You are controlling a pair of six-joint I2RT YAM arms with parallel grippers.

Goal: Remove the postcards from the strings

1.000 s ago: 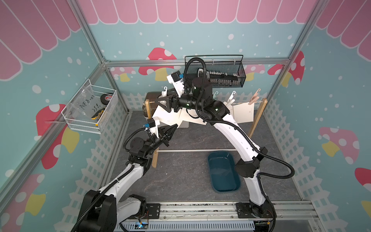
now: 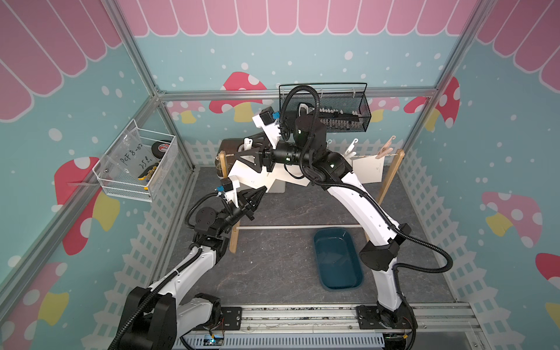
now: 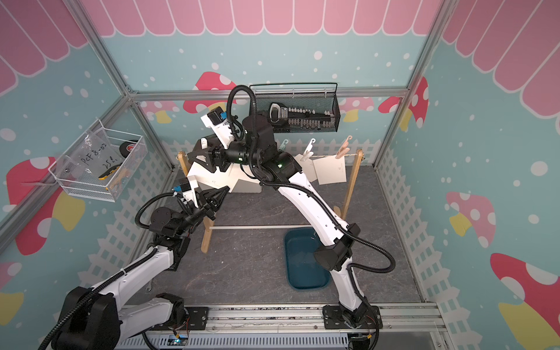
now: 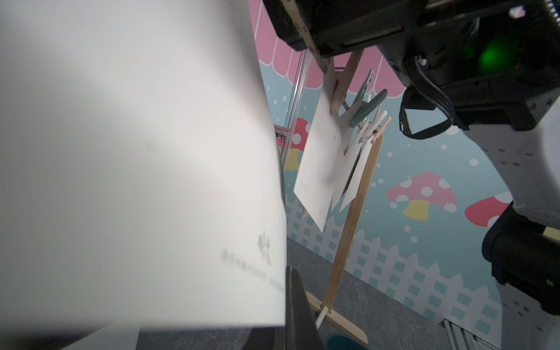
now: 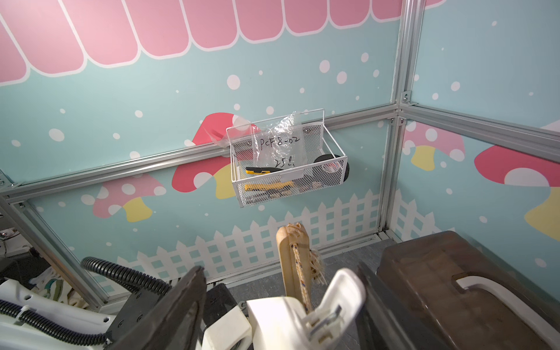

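Up at the left end of the string, my right gripper is partly open, its fingers on either side of a white clothespin [image 5: 339,303]. From that end hangs a white postcard [image 2: 248,173], its near face filling much of the left wrist view. My left gripper [image 2: 260,190] is shut on this card's lower right corner, its dark fingers [image 4: 300,312] meeting the card's edge. Farther right, more postcards [image 4: 319,166] hang by clothespins; a white clothespin [image 2: 351,145] and a pinkish one [image 2: 386,147] show there. The right arm hides the middle of the string.
Wooden posts [image 2: 389,178] hold the string at both ends, joined by a low crossbar [image 2: 291,227]. An empty-looking dark teal bin [image 2: 338,259] stands on the floor at front right. A brown box [image 5: 460,291] sits behind the left post. Floor left of the bin is clear.
The right arm's wrist and forearm have shifted slightly right, with the gripper still at the white clothespin. My left arm looks unmoved, and the left postcard stays in place.
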